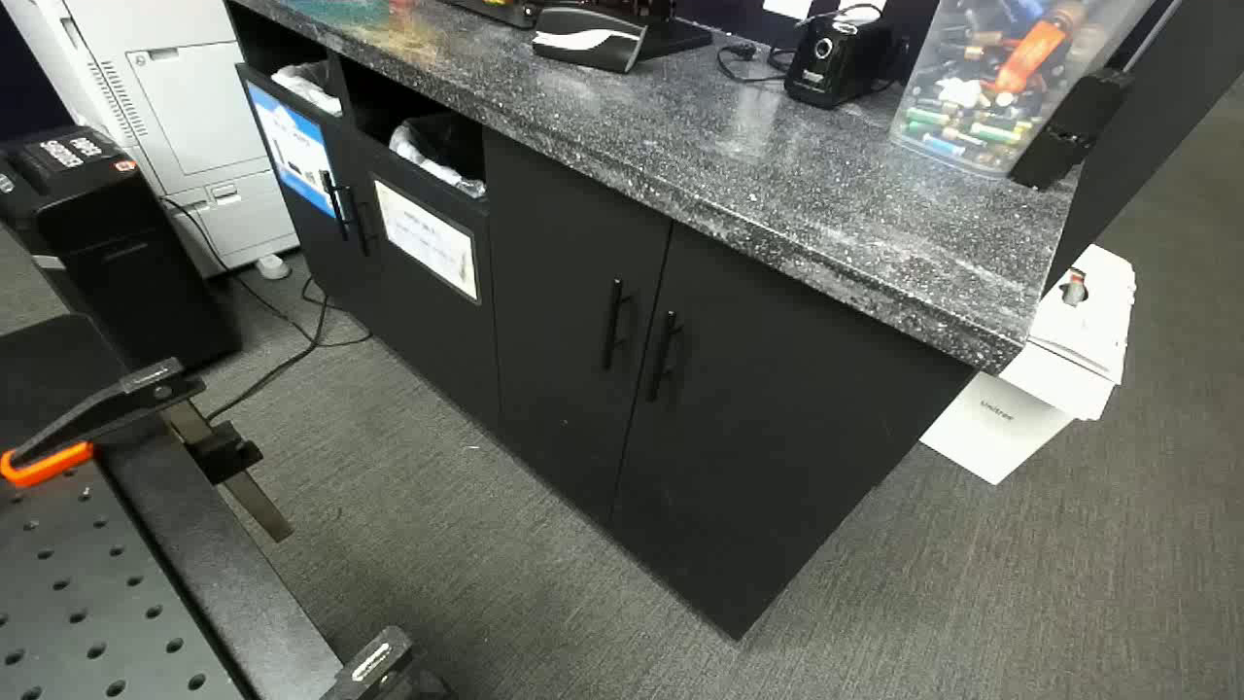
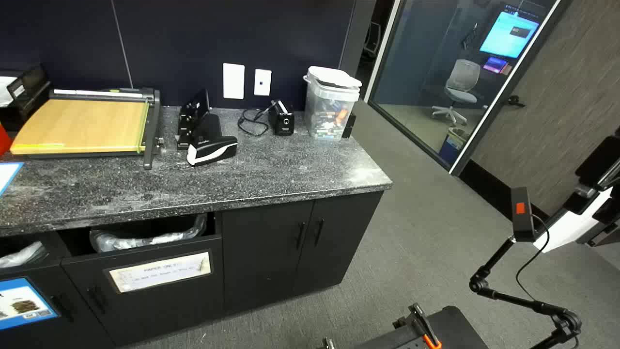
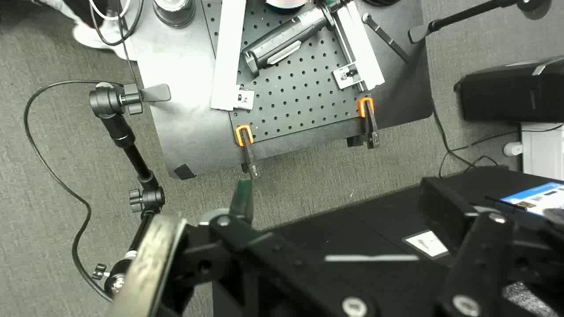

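Only the wrist view takes in my gripper, which stands open with wide-apart fingers and nothing between them. It hangs over the gap between a perforated work table [image 3: 296, 113] and a black cabinet. On that table lies a grey-and-black cylindrical tool [image 3: 289, 38] with a handle, between two white rails. Orange-tipped clamps grip the table's edge, one a left clamp [image 3: 245, 138], the other a right clamp [image 3: 368, 119]. Neither exterior view shows the gripper.
A speckled countertop [image 2: 279, 180] carries a paper cutter [image 2: 81, 125], a stapler [image 2: 212, 151], a small black device [image 2: 282, 121] and a clear tub of batteries [image 2: 331, 110]. Its cabinet doors [image 1: 583, 292] are closed. A jointed camera stand [image 3: 129, 148] rises right of the table. Carpet between is clear.
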